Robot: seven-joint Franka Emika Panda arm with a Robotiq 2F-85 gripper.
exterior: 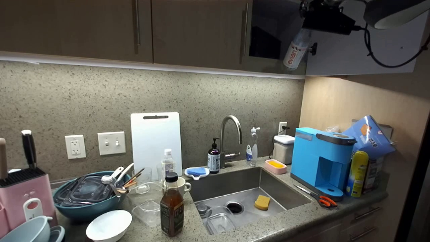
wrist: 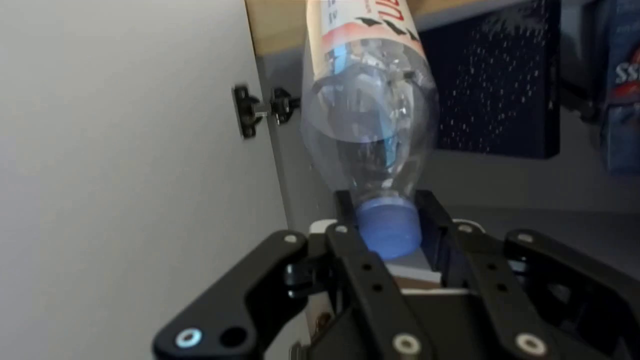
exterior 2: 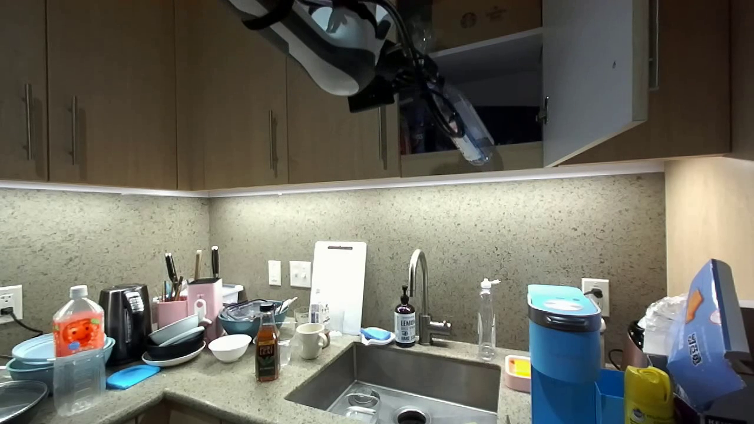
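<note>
A clear Evian bottle [wrist: 369, 114] with a blue cap [wrist: 390, 228] is in my gripper, which is shut on it just around the cap and neck. In exterior view 1 the bottle [exterior: 297, 50] hangs tilted, base down and to the left, in front of the open upper cupboard. Exterior view 2 shows the same bottle [exterior 2: 466, 131] before the cupboard opening, above the backsplash. The gripper's fingertips are hard to make out in both exterior views.
The open cupboard door [exterior 2: 597, 78] stands to the right of the bottle. Inside the cupboard is a dark box [wrist: 492, 84]. Below are the sink [exterior: 258, 187], faucet [exterior: 238, 125] and blue coffee machine [exterior: 318, 157]. Counter items crowd the left.
</note>
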